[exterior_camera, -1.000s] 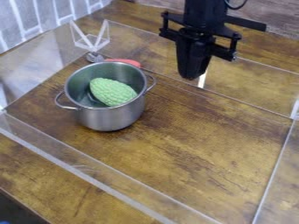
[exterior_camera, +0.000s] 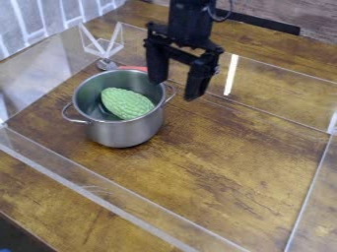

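My black gripper hangs open at the upper middle, blurred, above and just right of the rear rim of a steel pot. Nothing shows between its fingers. The pot has two handles and holds a green, textured oblong object.
A red-handled utensil lies behind the pot, near a small white wire stand at the back left. Clear plastic edges border the wooden table, which is bare in the middle and right.
My gripper has moved left and down, from over the back right of the table toward the pot. The pot and the green object look unmoved.
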